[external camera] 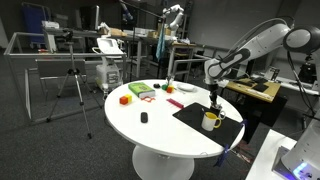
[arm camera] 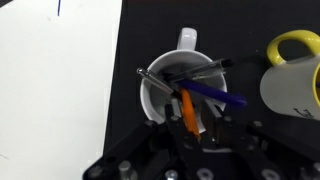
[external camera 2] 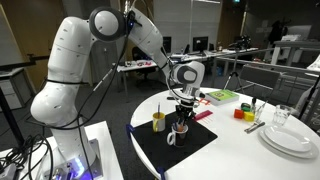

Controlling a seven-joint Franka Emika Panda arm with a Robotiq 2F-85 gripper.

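Note:
A white mug (arm camera: 153,95) stands on the black mat, holding several pens, among them a dark blue pen (arm camera: 212,92), a silver pen (arm camera: 157,82) and an orange pen (arm camera: 188,112). Pointing down at this mug (external camera 2: 178,138), my gripper (external camera 2: 184,119) is right over its opening. The orange pen reaches toward the fingers in the wrist view, but whether they touch it is unclear. Beside the white mug is a white and yellow mug (arm camera: 291,87); its yellow handle shows in exterior view 1, where the mug (external camera: 209,122) partly hides things behind it.
The black mat (external camera: 187,115) lies on a round white table (external camera: 135,122). A dark object (external camera: 144,117), colored blocks (external camera: 125,100), a green book (external camera: 141,88) and a red item (external camera: 175,103) lie elsewhere on it. In exterior view 2, clear glasses (external camera 2: 281,114) and a plate (external camera 2: 288,139) stand right.

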